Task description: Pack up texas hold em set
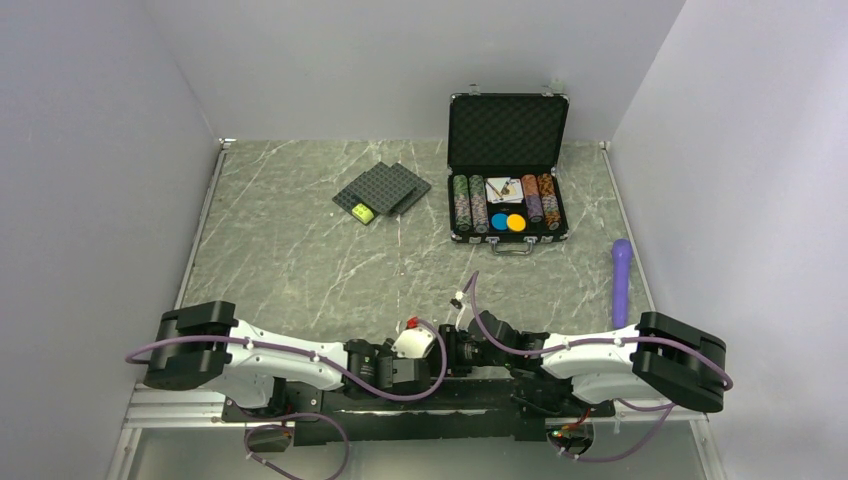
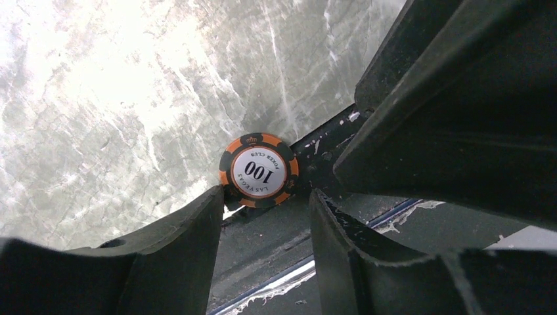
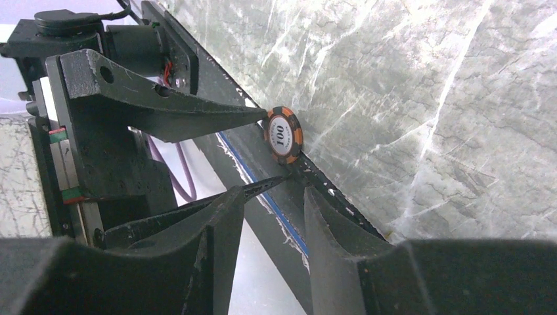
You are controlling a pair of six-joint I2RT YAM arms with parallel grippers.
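Observation:
A black-and-orange 100 poker chip point(image 2: 258, 170) lies at the table's front edge. In the left wrist view my left gripper is part open, its left fingertip at the chip's lower edge. My right gripper is part open below the chip in the right wrist view, with nothing visible between its fingers; the left gripper's fingers straddle the chip there. The open case point(image 1: 506, 130) at the back right holds chip rows point(image 1: 461, 203), cards point(image 1: 499, 188), blue point(image 1: 499, 222) and yellow point(image 1: 516, 223) discs.
Stacked dark foam pads point(image 1: 385, 185) with a yellow-green block point(image 1: 362, 213) lie at the back middle. A purple rod point(image 1: 621, 280) lies along the right side. The middle of the table is clear; both arms crowd the front edge.

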